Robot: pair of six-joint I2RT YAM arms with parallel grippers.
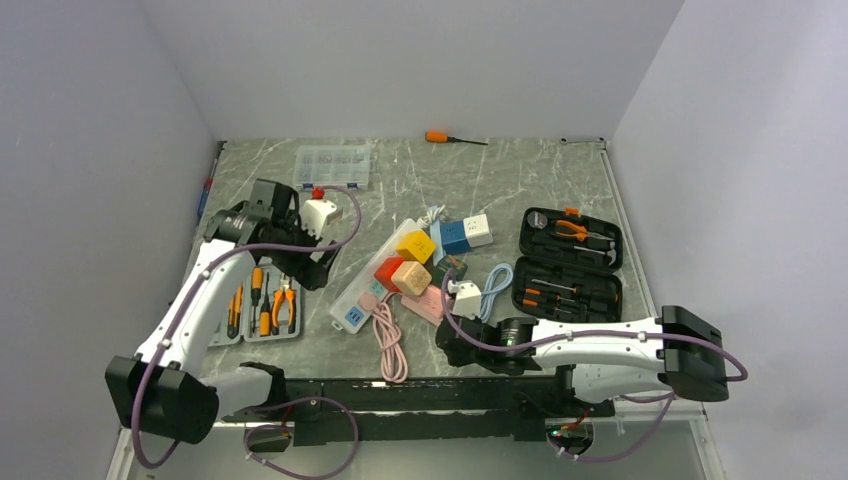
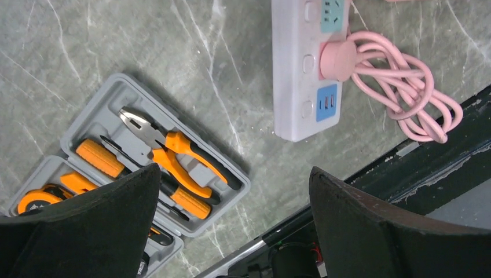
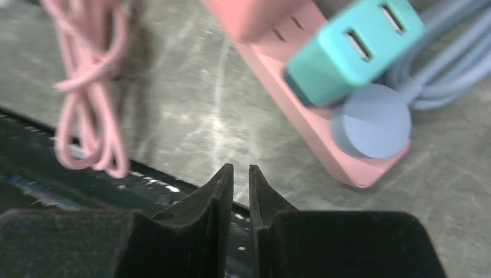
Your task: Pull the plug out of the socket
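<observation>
A white power strip (image 1: 356,300) holds a round pink plug (image 2: 339,60) with a coiled pink cord (image 2: 425,104). A pink strip (image 3: 362,174) carries a teal cube plug (image 3: 353,58) and a round blue plug (image 3: 372,121). My left gripper is open, left of the white strip, above its lower end and the tool case (image 2: 212,150). My right gripper hangs over the table front, below the pink strip, its two fingers close together with a narrow gap, nothing seen between them. In the top view the right arm hides part of that strip.
Cube adapters (image 1: 415,247) cover the middle. A black tool case (image 1: 566,290) lies right, a clear box (image 1: 333,165) and screwdriver (image 1: 437,136) at the back. Free table lies behind the strips.
</observation>
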